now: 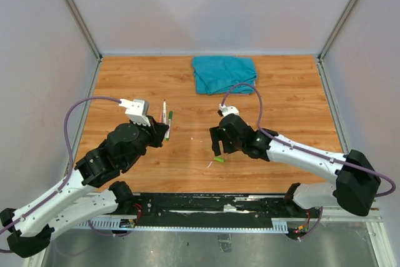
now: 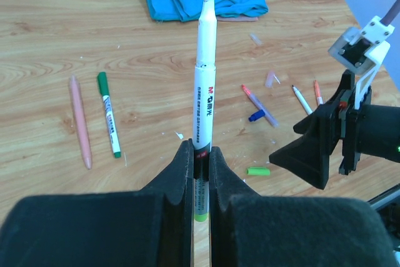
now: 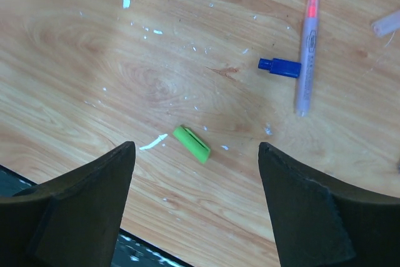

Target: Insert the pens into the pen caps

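My left gripper is shut on a white marker point(image 2: 205, 92), held upright with its dark tip exposed. My right gripper hovers open above the table, over a small green cap point(image 3: 192, 144). Beyond that cap lie a purple pen with a pink tip point(image 3: 309, 54) and a blue cap point(image 3: 279, 67) touching it. A green marker point(image 2: 109, 117) and a pinkish pen point(image 2: 80, 120) lie to the left. Two slim pens point(image 2: 302, 100) lie near the right arm in the left wrist view.
A folded teal cloth point(image 1: 224, 74) lies at the back of the wooden table point(image 1: 137, 73). Clear pieces lie near the purple pen. The back left and right of the table are mostly clear; its front edge borders a dark strip.
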